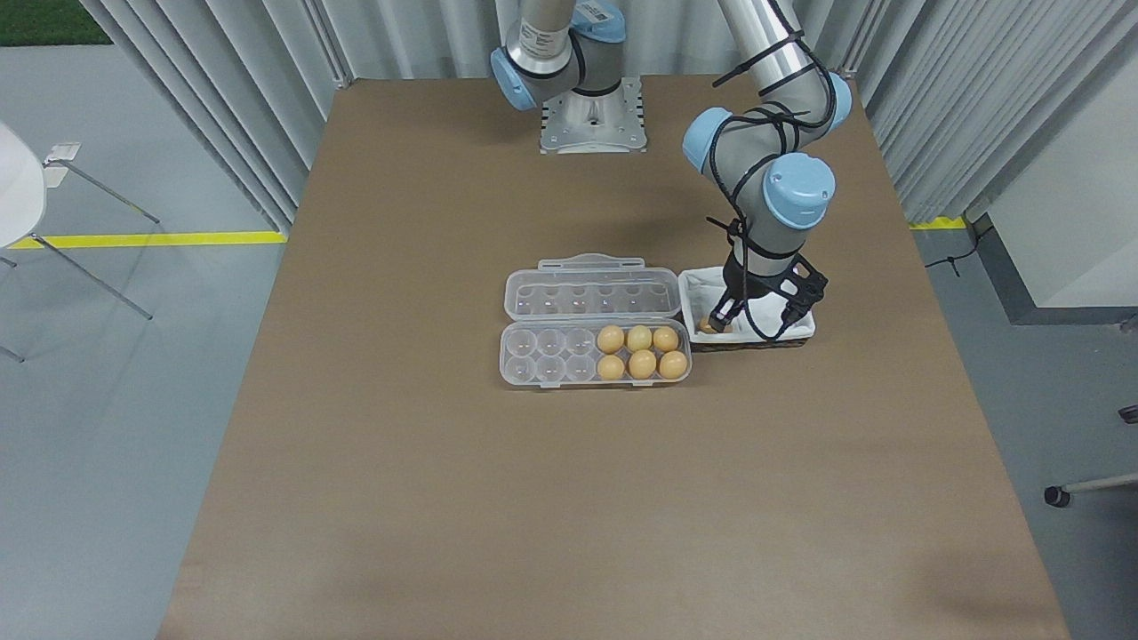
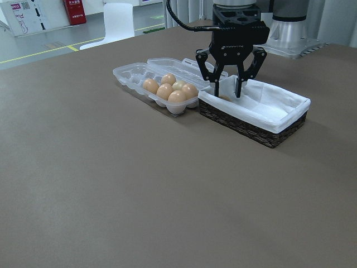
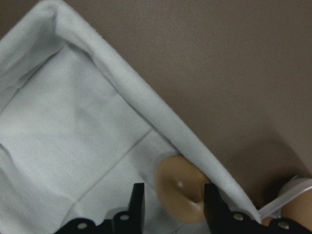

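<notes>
A brown egg (image 3: 178,187) lies inside the white-lined wicker basket (image 2: 251,128), against the wall nearest the egg carton. My gripper (image 2: 227,89) is open and lowered into the basket, its two fingers on either side of the egg; in the wrist view the right finger (image 3: 213,204) touches or overlaps it, and the left one stands apart. The clear carton (image 1: 550,358) sits beside the basket with several eggs (image 1: 640,364) in its right half and empty cups in its left. Its lid (image 1: 589,293) lies open behind.
My own arm stands on a metal base (image 1: 592,133) at the back of the table, behind the carton. The table (image 1: 597,491) is clear in front of the carton and basket and to their left.
</notes>
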